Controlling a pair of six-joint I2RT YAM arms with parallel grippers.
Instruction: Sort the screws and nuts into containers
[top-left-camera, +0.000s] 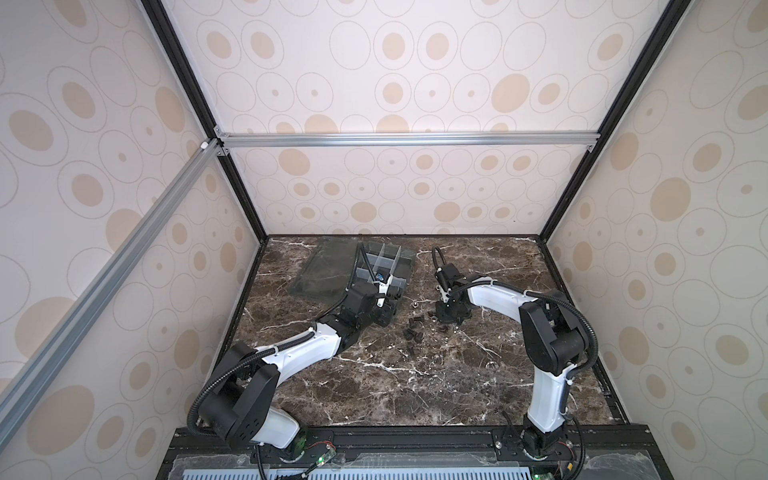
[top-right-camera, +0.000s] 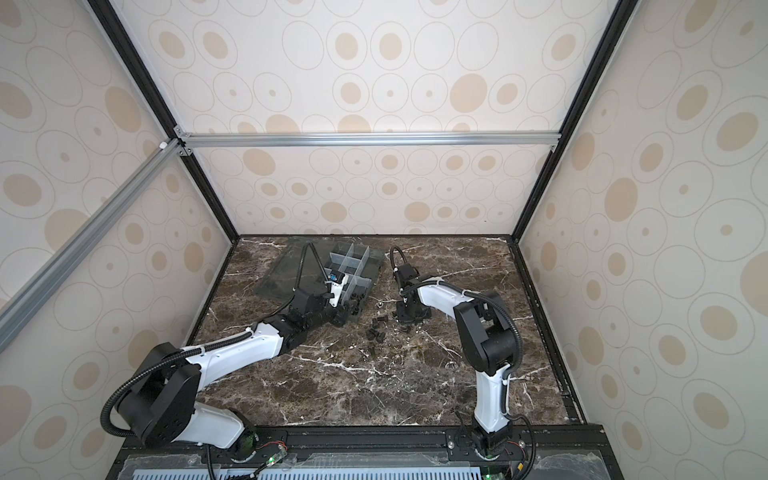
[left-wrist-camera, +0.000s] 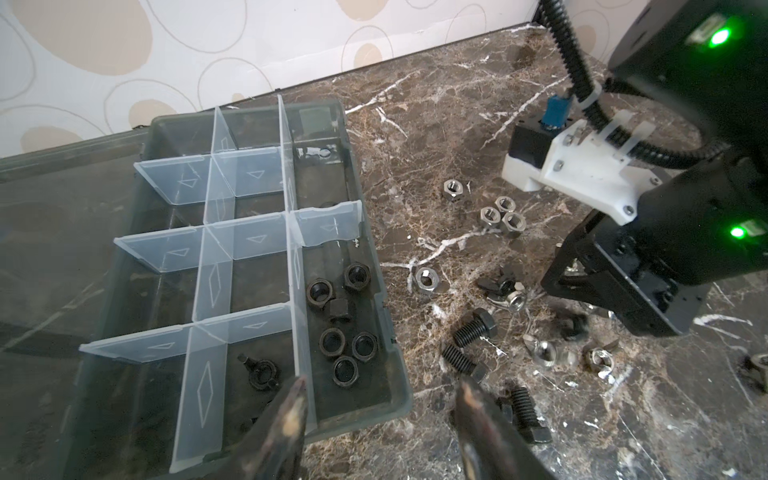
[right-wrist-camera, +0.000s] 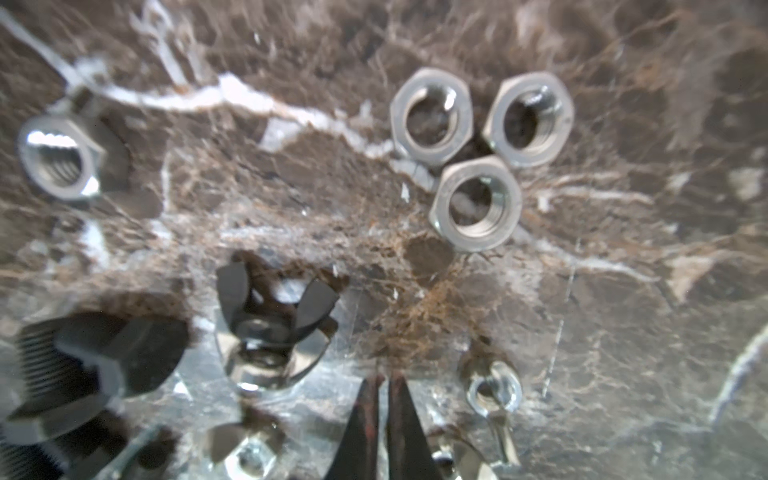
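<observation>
The divided organizer box (left-wrist-camera: 384, 320) lies left of the loose hardware. Its front right compartment holds several black hex nuts (left-wrist-camera: 332, 342); a black wing nut (left-wrist-camera: 261, 373) is in the neighbouring one. My left gripper stands open over the box's front right edge, fingers wide apart, nothing between them. On the marble table are black bolts (left-wrist-camera: 475, 326), three clustered silver nuts (right-wrist-camera: 476, 204), and a black wing nut with a silver piece (right-wrist-camera: 272, 328). My right gripper is above the hardware, its fingers parted by a slim gap with nothing between.
The box's open lid (top-left-camera: 316, 268) lies flat to its left. Low plastic dividers (left-wrist-camera: 240, 320) rise inside the box. The right arm's wrist (left-wrist-camera: 680, 224) is close beside the left gripper over the pile. Bare table (top-left-camera: 448, 392) stretches across the front.
</observation>
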